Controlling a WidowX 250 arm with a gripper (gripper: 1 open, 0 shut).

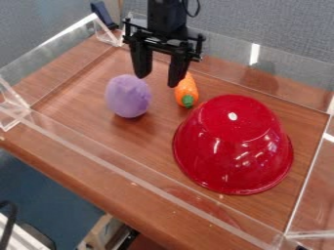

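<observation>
My black gripper [160, 69] hangs open at the top centre, fingers spread and nothing between them. Below and left of it a purple round object [128, 96] rests on the wooden surface. A small orange carrot-like object [186, 91] with a green tip lies just below the right finger. A large red upturned bowl [232, 146] sits at the right.
Clear plastic walls [39, 61] border the wooden work area [104, 137] on its sides. The front left and middle of the surface are clear. A grey wall stands behind.
</observation>
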